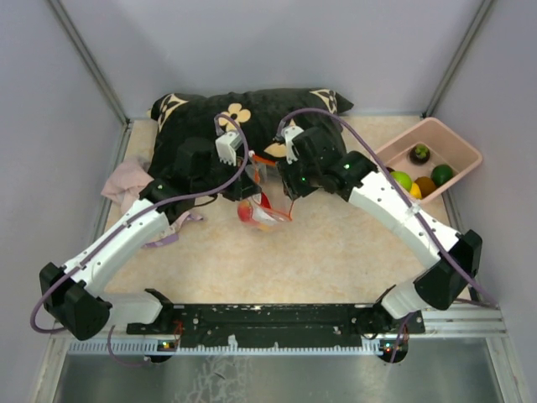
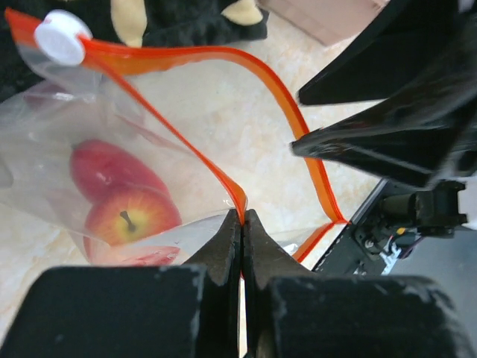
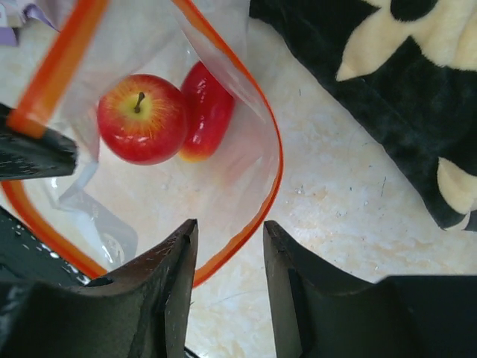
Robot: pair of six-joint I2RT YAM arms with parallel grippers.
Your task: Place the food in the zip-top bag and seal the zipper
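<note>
The clear zip bag with orange zipper edging (image 1: pixel 270 215) stands mid-table, mouth open, holding an apple (image 2: pixel 133 218) and a red oblong fruit (image 3: pixel 206 110). In the left wrist view my left gripper is shut on the bag's orange zipper edge, with the white slider (image 2: pixel 61 37) off to the upper left. My right gripper is part open, its fingertips at the bag's orange rim, which runs between or just behind them; I cannot tell whether it touches.
A pink bin (image 1: pixel 453 150) with several fruits and vegetables stands at the right. A dark flowered pillow (image 1: pixel 201 113) lies along the back, a pink cloth (image 1: pixel 127 180) at the left. The front table is clear.
</note>
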